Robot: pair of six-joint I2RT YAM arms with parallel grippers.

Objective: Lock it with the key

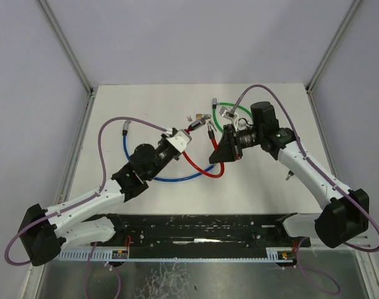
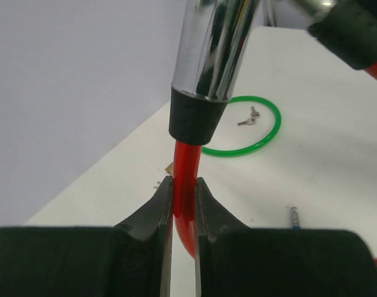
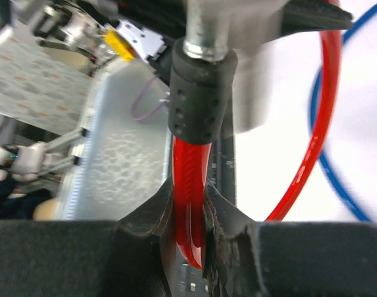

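Note:
A red cable lock point(image 1: 213, 172) hangs in a loop between my two grippers above the table. My left gripper is shut on its red cable, just below the black collar point(image 2: 194, 117) of the shiny metal lock head point(image 2: 216, 43). On the other end, my right gripper is shut on the red cable under a dark sleeve point(image 3: 200, 90) with a metal tip point(image 3: 207, 28). In the top view the two ends come close together; whether they join cannot be told. No key in the red lock can be made out clearly.
A green cable lock point(image 2: 272, 133) lies at the back with keys point(image 2: 250, 117) inside its loop. A blue cable lock point(image 1: 177, 179) lies under the arms. Another key point(image 1: 290, 175) rests at the right. The table's left side point(image 1: 96, 156) is largely clear.

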